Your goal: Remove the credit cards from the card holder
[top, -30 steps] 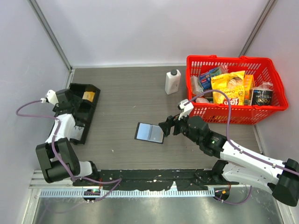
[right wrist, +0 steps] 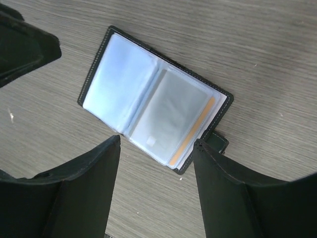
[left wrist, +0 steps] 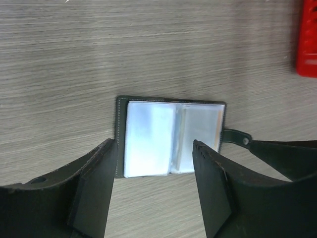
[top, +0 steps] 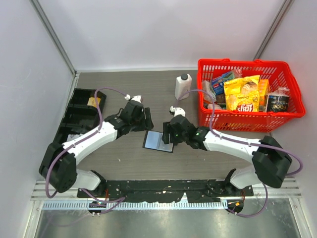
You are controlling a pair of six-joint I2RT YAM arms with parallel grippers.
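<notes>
The card holder (top: pixel 152 140) lies spread flat on the table, a dark border around pale, clear sleeves. In the left wrist view its left sleeve (left wrist: pixel 148 139) looks white, with a thin tan strip near the holder's right edge. The right wrist view shows that tan strip (right wrist: pixel 192 131) closer, beside the right sleeve (right wrist: pixel 171 111); I cannot make out separate cards. Above the holder's upper left hovers my left gripper (top: pixel 148 125), fingers apart with nothing between them. Over its right edge is my right gripper (top: pixel 168 134), also open and empty. Neither visibly touches the holder.
At the back right stands a red basket (top: pixel 237 120) full of packaged goods. A white bottle (top: pixel 183 87) is left of it. A black tray (top: pixel 81 106) sits along the left wall, partly behind the left arm. The table's back middle (top: pixel 133 82) is free.
My left arm has swung from the black tray across to the card holder. The right gripper has moved slightly left, over the holder's edge. The holder has not moved.
</notes>
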